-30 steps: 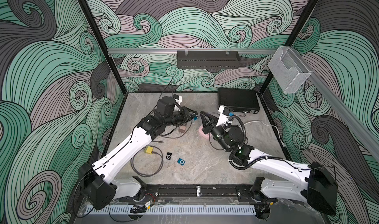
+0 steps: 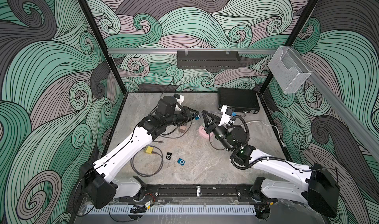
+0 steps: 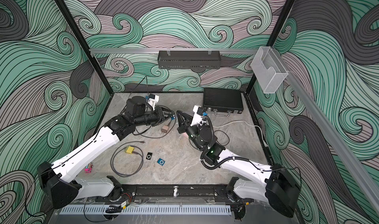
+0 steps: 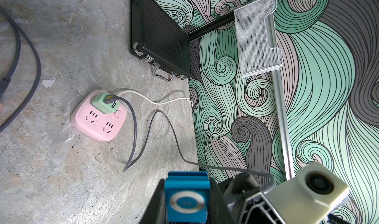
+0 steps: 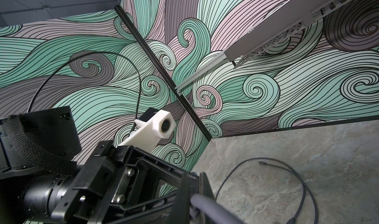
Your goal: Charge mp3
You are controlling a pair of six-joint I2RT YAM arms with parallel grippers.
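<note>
A blue mp3 player is clamped in my left gripper, raised over the middle of the table. Just right of it, my right gripper is shut, with a grey cable between its fingertips. That cable runs from a green charger plugged into a pink power strip. Two more players, a black one and a blue one, lie on the table at the front left.
A yellow block with a coiled cable lies at the left, a brown block behind it. A black case stands at the back right. The front middle is clear.
Both grippers have shifted very slightly to the right over the last second, still holding the player and the cable close to each other.
</note>
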